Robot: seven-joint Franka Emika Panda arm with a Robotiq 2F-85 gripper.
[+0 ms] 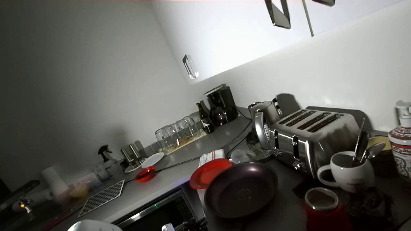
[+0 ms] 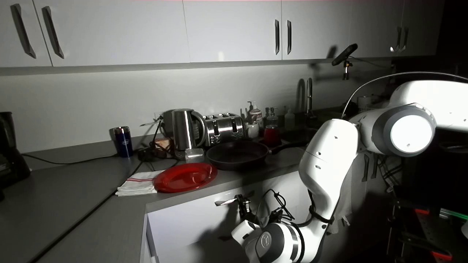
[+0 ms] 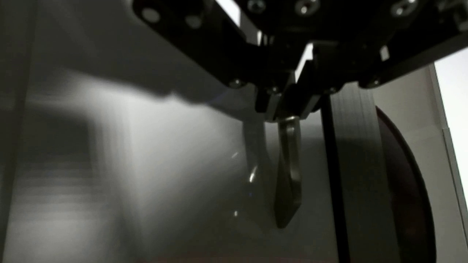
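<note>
A slim metal handle [image 3: 289,175] stands out from the white drawer front [image 2: 197,223] below the counter edge. My gripper is shut on the handle, with its bar between the fingertips in the wrist view. In exterior view 2 the gripper [image 2: 240,202] reaches up to the front from below, and one end of the handle [image 2: 225,202] sticks out to its left. I cannot tell whether the drawer front stands out from the cabinet. Exterior view 1 shows only bits of the arm [image 1: 94,226] at the bottom edge.
Above the handle, a red plate [image 2: 186,177] and a dark pan [image 2: 239,154] sit near the counter edge. A striped towel [image 2: 136,185] lies beside the plate. Kettle [image 2: 182,129] and toaster [image 2: 224,127] stand behind. The counter on the left is largely clear.
</note>
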